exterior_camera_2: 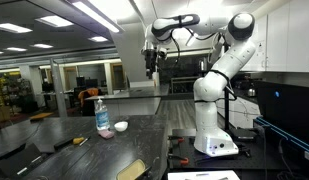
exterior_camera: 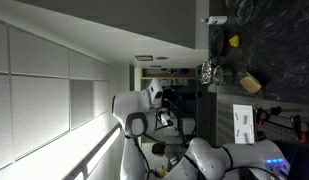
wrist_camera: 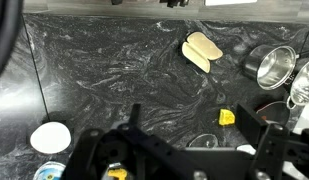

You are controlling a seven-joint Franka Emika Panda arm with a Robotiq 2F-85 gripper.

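My gripper is open, its dark fingers apart at the bottom of the wrist view with nothing between them. In exterior view 2 the gripper (exterior_camera_2: 151,62) hangs high above the table, well clear of everything on it. Below, a tan two-part piece (wrist_camera: 203,50) lies on the dark marbled table; it also shows in exterior view 1 as a tan piece (exterior_camera: 250,83). A small yellow object (wrist_camera: 227,117) rests farther toward the pots.
A metal pot (wrist_camera: 268,67) stands at the right of the wrist view. A white bowl (wrist_camera: 50,138) sits on the left. In exterior view 2 a bottle (exterior_camera_2: 102,115) stands at the table's far side. The table's middle is largely bare.
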